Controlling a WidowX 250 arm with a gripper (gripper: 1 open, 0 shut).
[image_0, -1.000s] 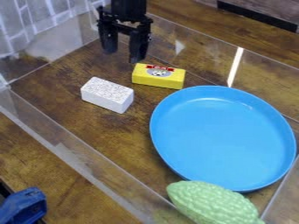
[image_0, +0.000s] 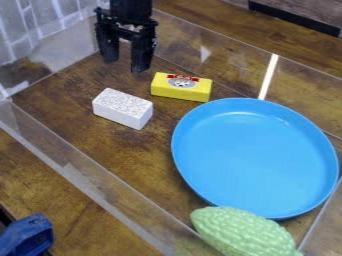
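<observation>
My black gripper (image_0: 126, 50) is at the top left of the camera view, low over the wooden floor of a clear-walled enclosure, behind the other objects; whether it is open or shut is hard to tell. A white speckled block (image_0: 122, 108) lies in front of it, and a yellow box with a red label (image_0: 181, 87) lies to its front right. A large blue plate (image_0: 253, 155) fills the right side.
A light green textured object (image_0: 243, 232) is at the bottom right. A blue object (image_0: 23, 236) lies at the lower left. Clear walls edge the area; bare wood shows at left and behind the yellow box.
The gripper has shifted slightly left over the last second. The blocks, plate and other objects have stayed in place.
</observation>
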